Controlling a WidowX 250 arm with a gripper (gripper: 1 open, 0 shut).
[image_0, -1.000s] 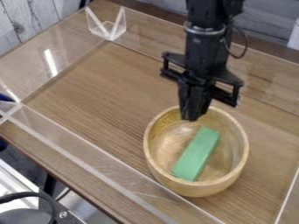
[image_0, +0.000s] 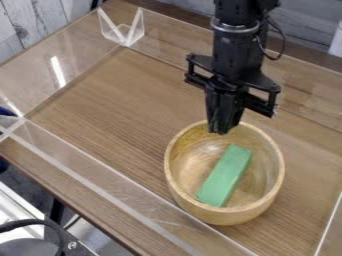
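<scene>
My black gripper (image_0: 222, 125) points down over the back rim of a beige round bowl (image_0: 187, 188); it looks shut, with nothing visible between its fingers. Inside the bowl a green rectangular block (image_0: 226, 176) lies at a slant, below and apart from the fingertips.
The wooden table (image_0: 107, 110) is mostly clear to the left of the bowl. A clear bracket-like piece (image_0: 122, 28) is at the back left, and clear plastic edging runs along the near left and right of the table.
The arm has moved up and slightly back, away from the block, since a second ago. The bowl and block look unmoved.
</scene>
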